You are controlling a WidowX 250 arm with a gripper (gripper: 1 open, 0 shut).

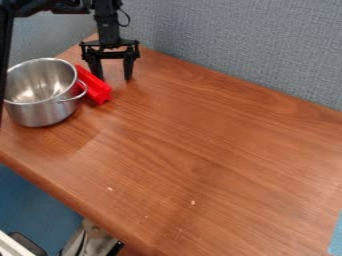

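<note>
My black gripper (111,66) stands at the back left of the wooden table, its two fingers apart and pointing down, with nothing visible between them. Just in front of it lies a red object (94,86), long and slim, partly hidden by a steel pot (40,100) with side handles at the table's left edge.
The wooden table (214,160) is bare across its middle and right. A grey padded wall (241,50) runs along the back. The table's front left edge drops to a blue floor.
</note>
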